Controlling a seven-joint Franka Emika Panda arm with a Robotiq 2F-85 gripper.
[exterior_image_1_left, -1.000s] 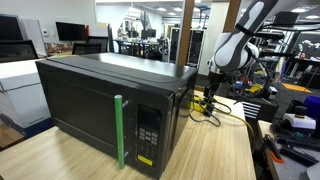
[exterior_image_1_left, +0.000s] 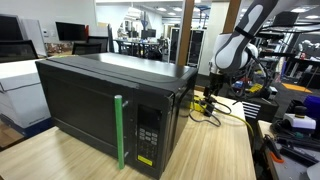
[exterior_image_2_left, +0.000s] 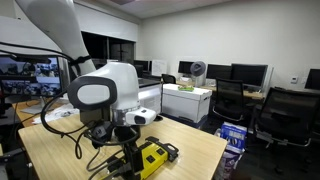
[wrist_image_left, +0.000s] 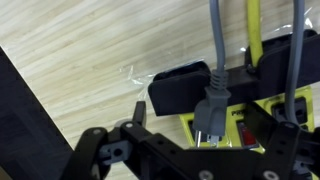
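A grey plug (wrist_image_left: 211, 112) on a grey cable stands at a yellow and black power strip (wrist_image_left: 190, 92); whether it is fully seated I cannot tell. My gripper is open over it, one black finger on either side of the plug. Contact between fingers and plug is not clear. In exterior view 2 the power strip (exterior_image_2_left: 154, 158) lies on the wooden table beneath my arm, and the gripper (exterior_image_2_left: 132, 156) is dark and partly hidden there. Exterior view 1 shows the gripper (exterior_image_1_left: 213, 84) beyond the microwave, above the strip's yellow end (exterior_image_1_left: 198, 103).
A large black microwave (exterior_image_1_left: 120, 105) with a green handle fills the near table. Loose cables (exterior_image_1_left: 225, 112) curl beside the strip, and a yellow cable (wrist_image_left: 254, 32) runs close to the plug. Bare tabletop (exterior_image_1_left: 215, 150) lies in front.
In exterior view 1 my gripper sits slightly higher now than about a second ago. The microwave has not moved.
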